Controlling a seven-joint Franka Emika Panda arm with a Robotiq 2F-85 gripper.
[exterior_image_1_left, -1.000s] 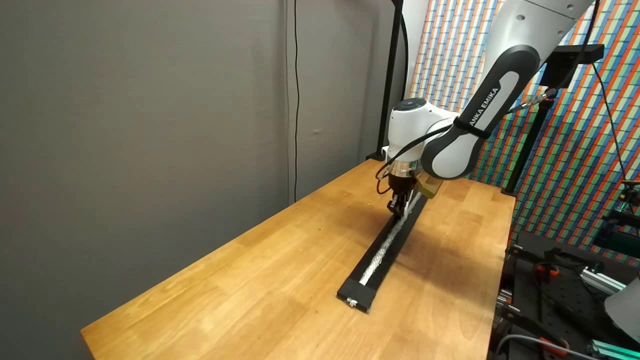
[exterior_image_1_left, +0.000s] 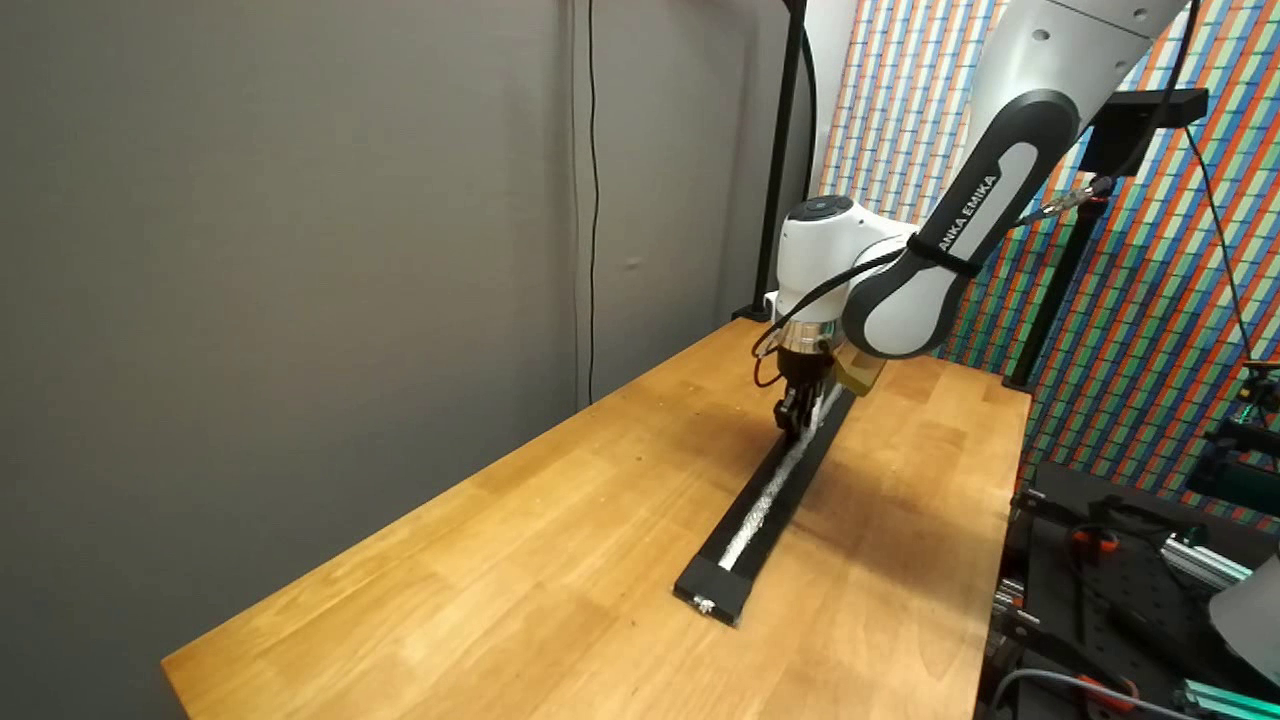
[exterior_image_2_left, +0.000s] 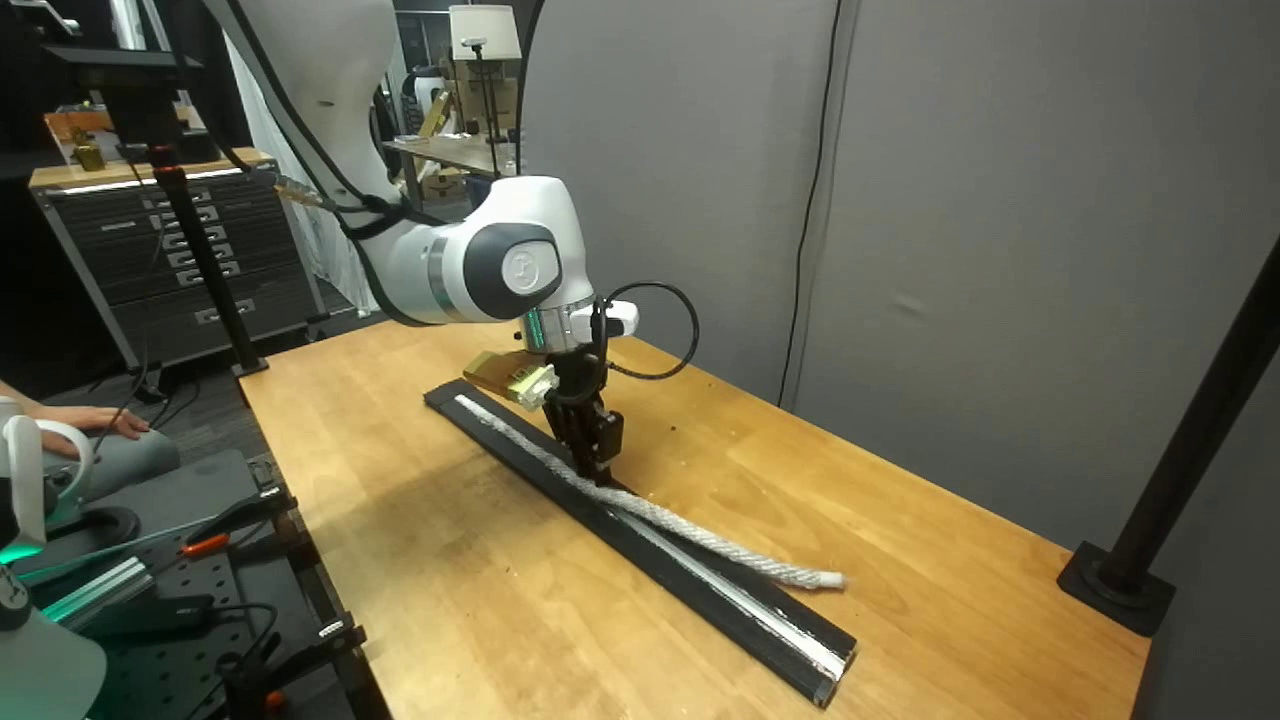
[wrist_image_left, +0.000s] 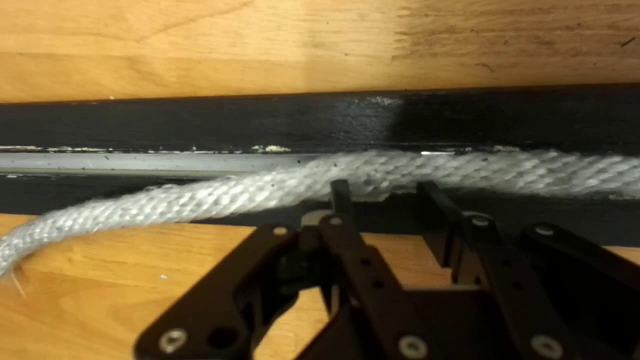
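A white braided rope (wrist_image_left: 492, 172) lies along the slot of a long black channel (wrist_image_left: 180, 129). Toward the left of the wrist view the rope leaves the slot, crosses the channel's edge and rests over the wood; its free end (exterior_image_2_left: 825, 580) shows in exterior view 2. Bare slot (exterior_image_2_left: 768, 618) is visible beyond that bend. My gripper stands open over the channel, low above it, its fingers apart along the rope's length. Both fingertips overlap the rope's near edge in the wrist view; whether they touch it is unclear. In exterior view 1 the gripper (exterior_image_1_left: 794, 426) hides part of the channel.
The wooden table (exterior_image_1_left: 516, 564) is mostly clear around the channel. A grey wall (exterior_image_2_left: 1020, 300) runs along one side, with a black post (exterior_image_2_left: 1188, 444) at a corner. Beyond the opposite table edge is a dark bench with tools (exterior_image_2_left: 228, 564).
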